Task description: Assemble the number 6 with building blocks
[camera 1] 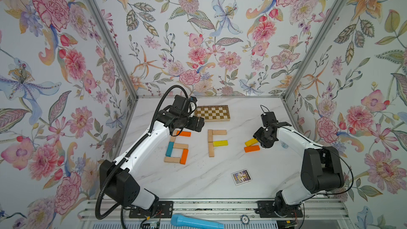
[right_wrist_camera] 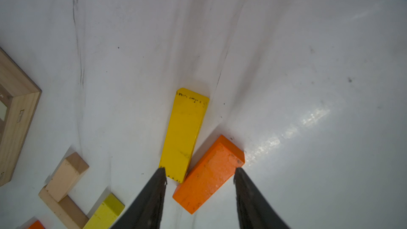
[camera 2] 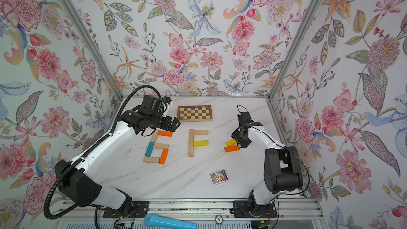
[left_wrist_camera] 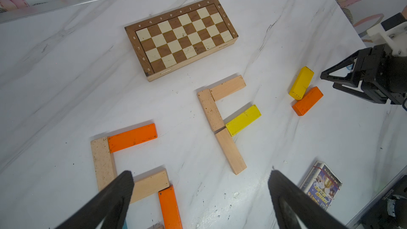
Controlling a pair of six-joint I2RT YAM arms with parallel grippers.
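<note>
Two wooden blocks stand end to end as an upright line, the lower wooden block [left_wrist_camera: 230, 151] below the upper wooden block [left_wrist_camera: 210, 109]. A third wooden block [left_wrist_camera: 228, 87] reaches right from the top, and a yellow block [left_wrist_camera: 243, 120] reaches right from the middle. Apart on the right lie another yellow block [right_wrist_camera: 184, 134] and an orange block [right_wrist_camera: 210, 174], close together. My right gripper is open above these two, nothing held. High over the table's left side, my left gripper is open and empty.
At left, an arrangement of wooden, teal and orange blocks [camera 1: 184, 157] lies on the table. A chessboard box [left_wrist_camera: 182, 38] is at the back, a small boxed card deck [camera 1: 241, 177] at the front. Table between the deck and blocks is clear.
</note>
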